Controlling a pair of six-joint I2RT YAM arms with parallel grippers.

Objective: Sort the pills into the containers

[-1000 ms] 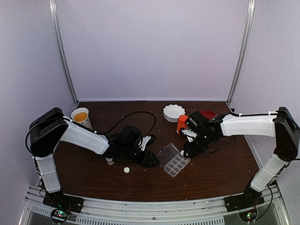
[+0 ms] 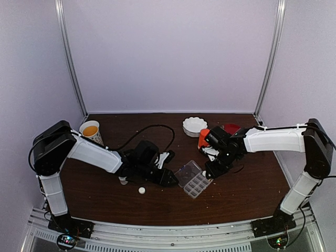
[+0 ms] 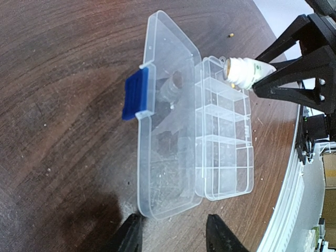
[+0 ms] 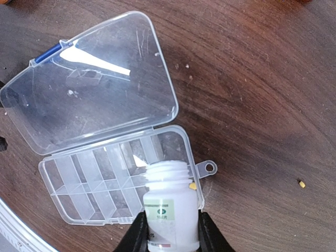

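Note:
A clear pill box [image 4: 84,194] with several compartments lies on the table, its blue-latched lid [image 4: 100,84] folded open. My right gripper is shut on a white pill bottle [image 4: 170,210]. The bottle is tipped, its uncapped mouth over the box's end compartments. One small yellow pill [image 4: 192,186] shows beside the bottle neck, within the box's outline. Another yellow pill [image 4: 302,184] rests on bare table beyond the hinged tab end. On the lid's side, my left gripper holds its fingers apart with nothing between them.
A white cap [image 2: 142,190] and a small container [image 2: 123,180] are near the left arm. Toward the back stand a patterned cup [image 2: 91,131], a white scalloped bowl [image 2: 195,125], an orange bottle [image 2: 203,138] and a red bowl [image 2: 231,128]. The front of the table is clear.
The right arm has shifted very slightly at the box, still with the bottle. The left arm and the box look unmoved.

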